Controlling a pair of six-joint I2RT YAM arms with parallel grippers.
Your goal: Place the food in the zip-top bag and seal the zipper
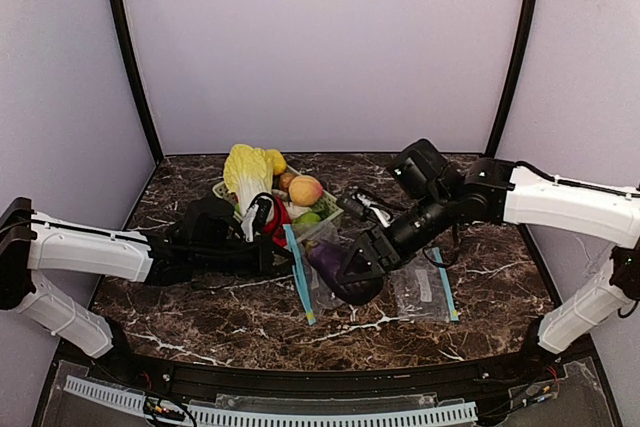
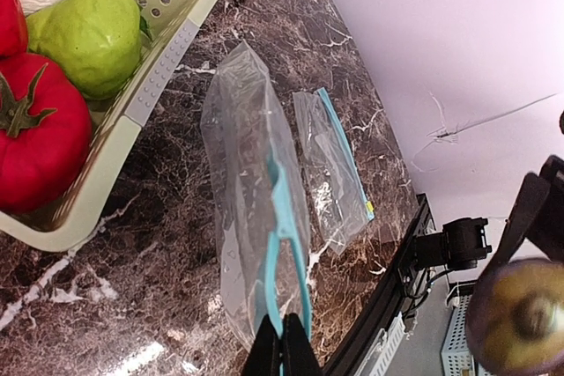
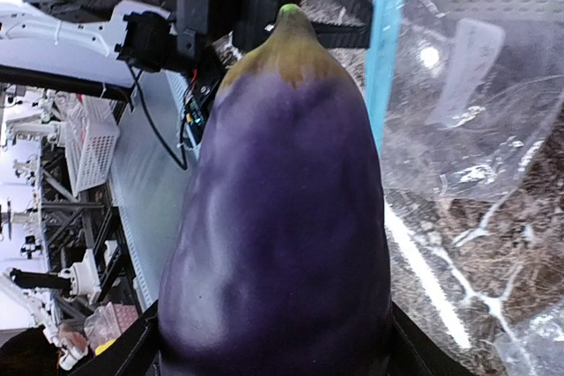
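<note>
My right gripper point(image 1: 362, 269) is shut on a purple eggplant point(image 3: 282, 217), whose stem end points toward the left arm. In the top view the eggplant point(image 1: 328, 263) hangs over a clear bag point(image 1: 318, 292) with a blue zipper edge. The left gripper is shut on that zipper edge, pinching the bag point(image 2: 242, 121) by its mouth. In the left wrist view the blue strips part just above the fingers, and the bag looks empty. The eggplant's stem end point(image 2: 522, 316) shows at the right of that view, apart from the bag.
A second clear bag point(image 1: 422, 287) with a blue zipper lies flat on the marbled table to the right. Behind the left gripper, a pale basket point(image 2: 132, 121) holds a tomato, a green pepper, lettuce, a peach and other produce. The front of the table is free.
</note>
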